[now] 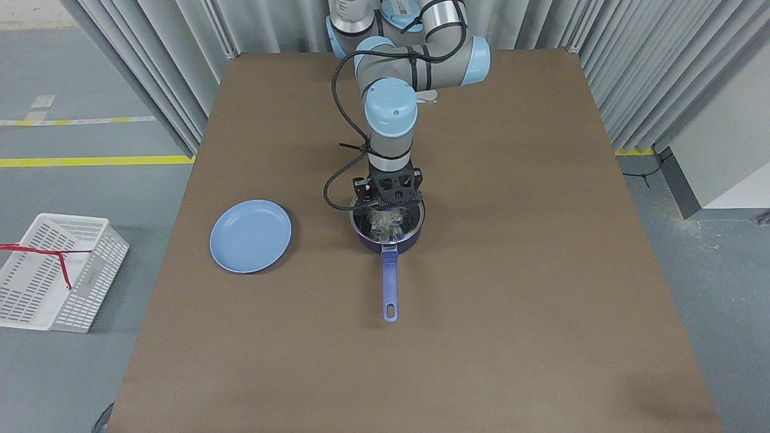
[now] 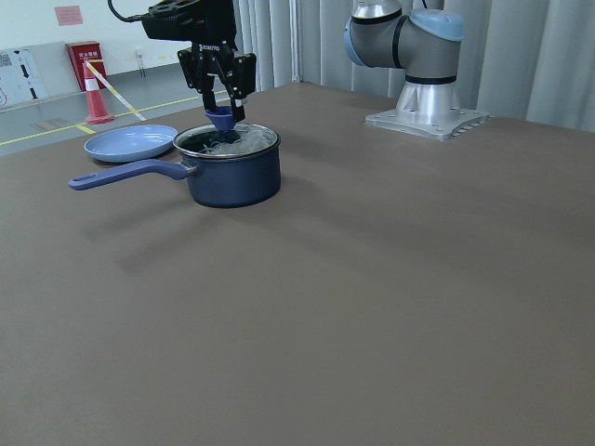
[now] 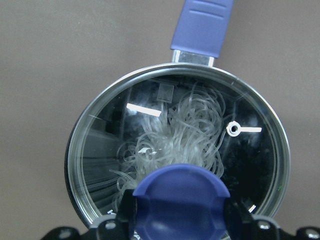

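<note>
A blue saucepan (image 2: 232, 186) with a glass lid (image 3: 105, 150) stands at the table's middle, its handle (image 1: 390, 285) pointing toward the front; pale stringy contents show through the glass. My gripper (image 2: 221, 104) is directly over the lid, its fingers either side of the blue lid knob (image 3: 180, 205). The fingers appear to touch the knob's sides in the wrist view, seemingly shut on it. The lid looks seated on the pan's rim.
A light blue plate (image 1: 250, 236) lies left of the pan. The rest of the table (image 1: 520, 303) is clear. A white basket (image 1: 94, 288) stands on the floor beyond the left edge.
</note>
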